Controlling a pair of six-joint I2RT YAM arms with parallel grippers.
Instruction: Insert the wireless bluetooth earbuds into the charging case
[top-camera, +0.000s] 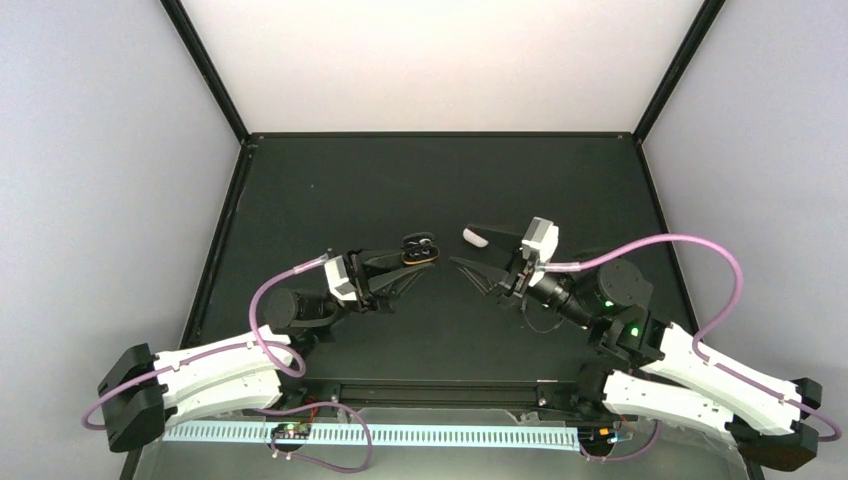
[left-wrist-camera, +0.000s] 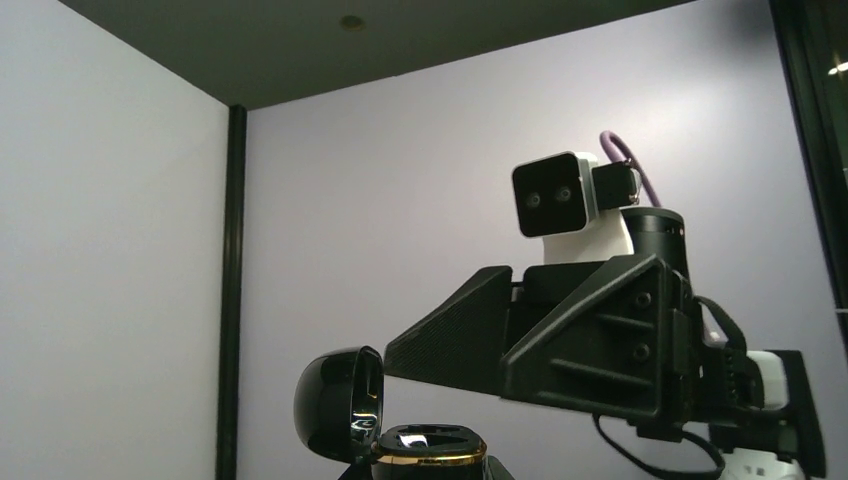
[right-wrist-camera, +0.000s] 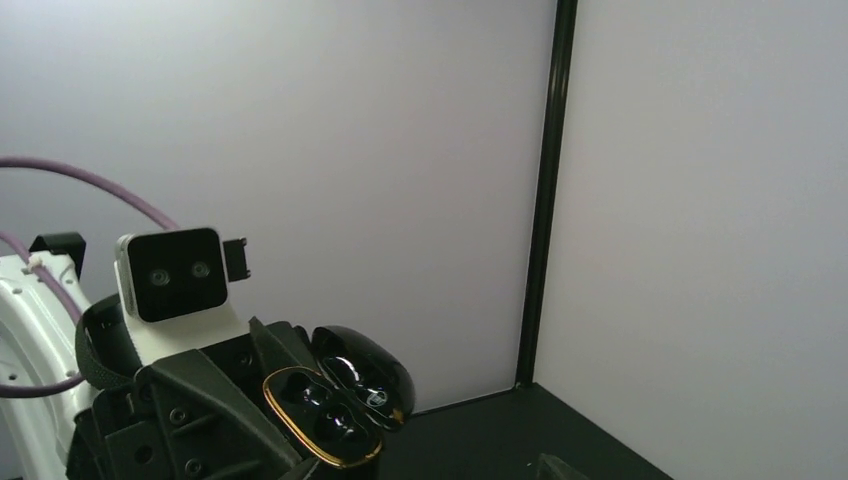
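The black charging case (top-camera: 420, 252), gold along its rim, is held up by my left gripper (top-camera: 414, 262), which is shut on its body. Its lid (right-wrist-camera: 365, 375) stands open. In the right wrist view both sockets (right-wrist-camera: 342, 424) face up and look empty, dark and glossy inside. Across a small gap to the right is my right gripper (top-camera: 461, 246), its fingers spread and pointing at the case. The left wrist view shows nothing between these fingers. No earbud can be made out in any current view.
A pale oval object (top-camera: 474, 238) lies beside the right gripper's upper finger, partly covered by it. The black table (top-camera: 400, 180) is clear behind the arms and in front of them. White walls (top-camera: 740, 150) stand on both sides.
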